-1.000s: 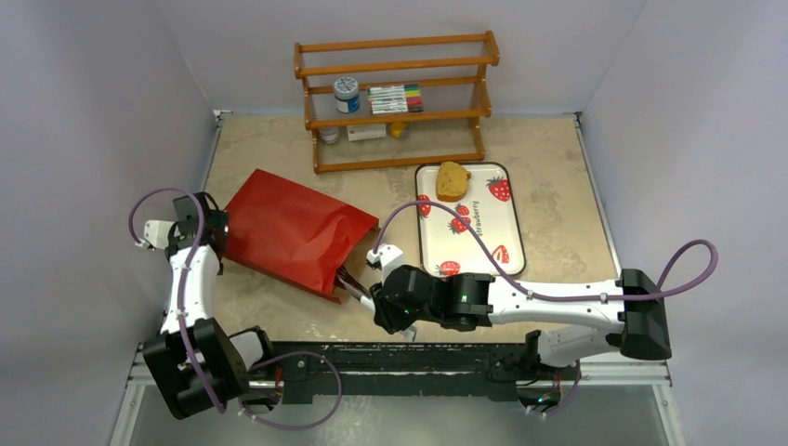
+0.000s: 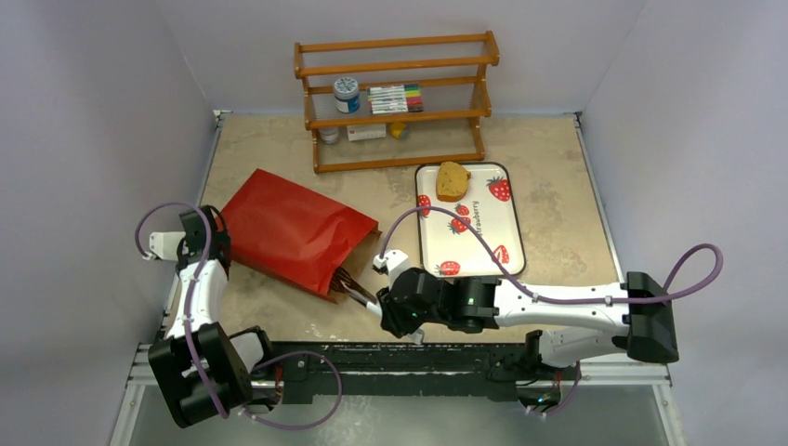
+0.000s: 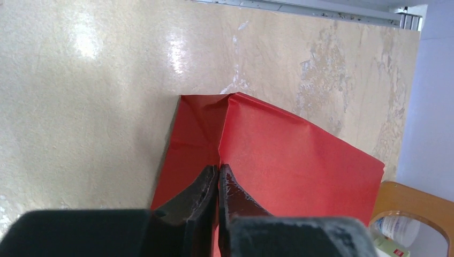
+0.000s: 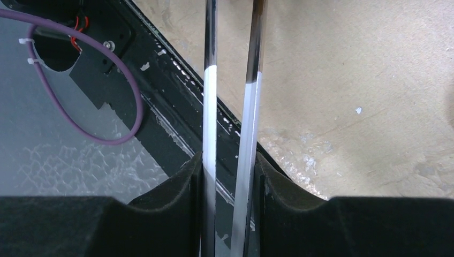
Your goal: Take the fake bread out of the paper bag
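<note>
The red paper bag (image 2: 295, 221) lies on its side at the left of the table, its mouth towards the lower right. My left gripper is shut at the bag's closed end, a fold of paper running into its fingertips. My right gripper is shut on the white handles of a pair of tongs (image 4: 210, 107); both arms of the tongs run out past its fingers. In the top view the dark ends of the tongs reach into the bag's mouth, and their tips are hidden. A slice of fake bread (image 2: 453, 181) rests on the strawberry tray (image 2: 483, 223). What the bag holds inside cannot be seen.
At the back stands a wooden rack (image 2: 400, 116) with a jar (image 2: 347, 94), coloured pens (image 2: 395, 98) and small boxes. Bare table lies right of the tray and between the bag and the rack.
Over the last second my left gripper has shifted slightly down. The right arm has edged a little to the right with the tongs.
</note>
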